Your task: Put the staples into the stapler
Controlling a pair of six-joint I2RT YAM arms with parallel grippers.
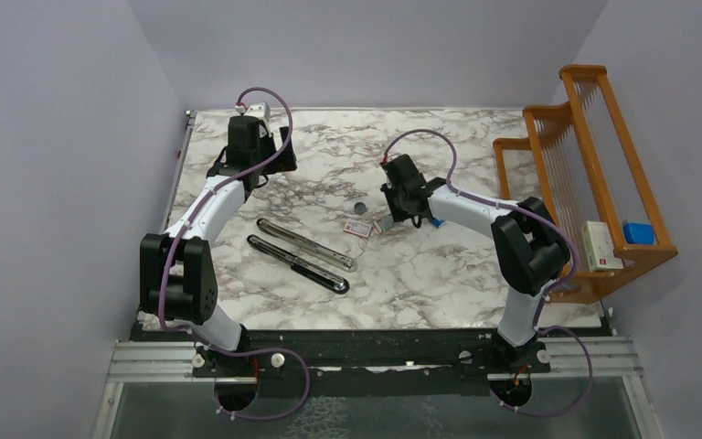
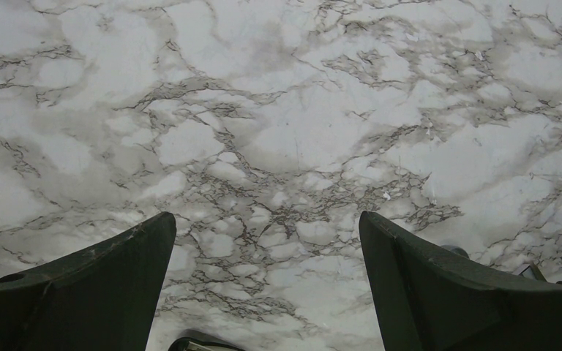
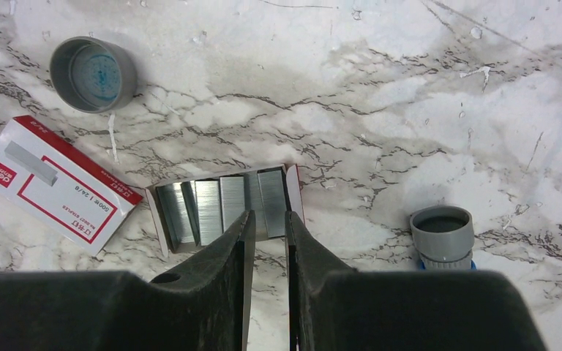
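Note:
The long stapler lies on the left of the table, its two long arms, one silver and one black-ended, side by side. Strips of silver staples lie in an open tray. Beside the tray is the red-and-white staple carton. Over the tray's right end, my right gripper is partly open, its fingertips standing in front of the rightmost strip; no strip is clearly held, and the contact is hard to judge. My left gripper is wide open above bare table, behind the stapler.
A small grey round cup stands behind the carton. Another grey-topped item with blue below stands right of the tray. A wooden rack holding boxes is at the right edge. The table's front right is clear.

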